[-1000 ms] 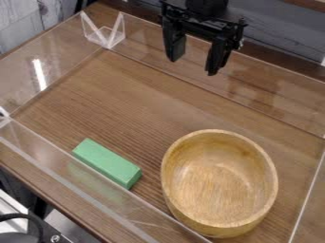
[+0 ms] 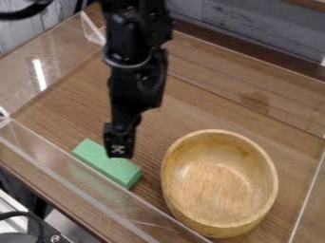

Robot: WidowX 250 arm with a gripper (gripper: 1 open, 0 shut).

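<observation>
My black gripper (image 2: 121, 142) hangs low over the wooden surface, its fingers open with nothing seen between them, just above and behind a green block (image 2: 106, 163) at the lower left. The block lies flat. To the right of both sits a round tan bowl (image 2: 219, 173), empty.
The wooden table (image 2: 229, 90) is clear behind the bowl and to the right. A pale wall runs along the back. A clear plastic edge borders the lower left, with a dark cable at the corner.
The arm has come down and toward the front left from the back right, so the gripper now hangs near the green block. The block and bowl have not moved.
</observation>
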